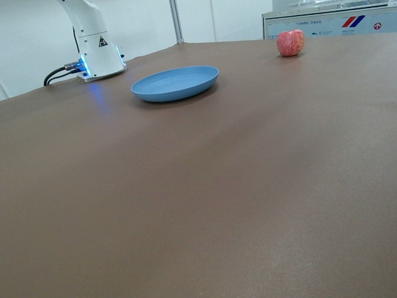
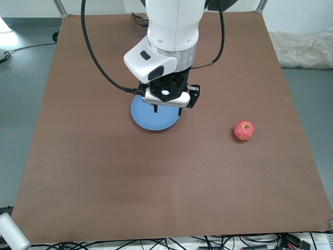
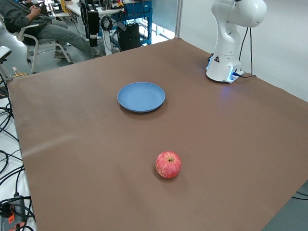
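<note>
A red apple point(image 2: 244, 130) rests on the brown tabletop point(image 2: 156, 187), to the right of a blue plate point(image 2: 154, 120) in the left view; the top view shows the apple point(image 1: 290, 43) and the plate point(image 1: 174, 84), as does the right view with apple point(image 3: 168, 164) and plate point(image 3: 141, 97). In the left view the gripper point(image 2: 167, 110) hangs over the plate and partly hides it, its two dark fingers spread apart with nothing seen between them. The gripper is outside the top view and partly in sight at the upper left of the right view.
The robot base point(image 3: 224, 67) stands at the table's far edge in the right view. Cables point(image 2: 166, 245) run along the near edge. Most of the tabletop around apple and plate is clear. A seated person appears beyond the table in the right view.
</note>
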